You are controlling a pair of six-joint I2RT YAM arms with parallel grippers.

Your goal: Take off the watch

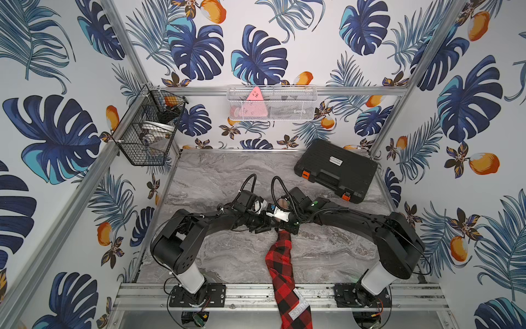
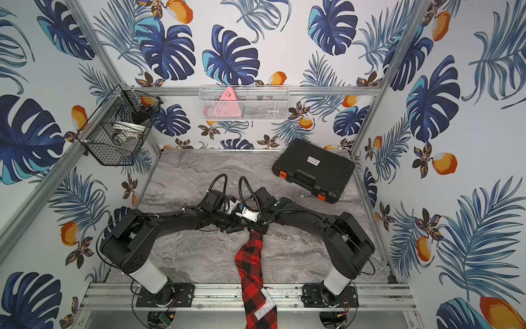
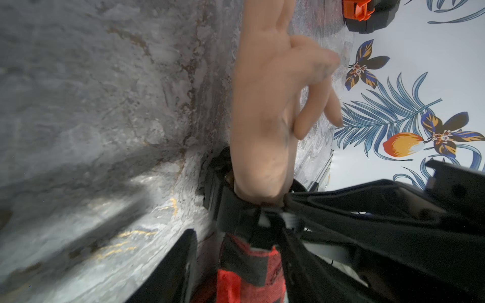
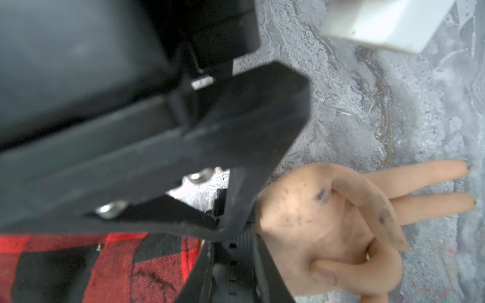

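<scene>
A mannequin hand [image 3: 262,116] in a red plaid sleeve [image 1: 282,257] lies at the table's middle. A black watch [image 3: 242,224] circles its wrist, seen in the left wrist view. My right gripper is shut on the black watch band at the wrist, beside the palm. My left gripper stands open at the watch from the other side, its fingers either side of the wrist and sleeve. In both top views the two grippers nearly meet over the wrist and hide most of the watch.
A black case [image 1: 334,172] with orange latches lies at the back right of the table. A black wire basket [image 1: 148,148] and a white mesh basket [image 1: 296,104] hang on the walls. The table's back left is clear.
</scene>
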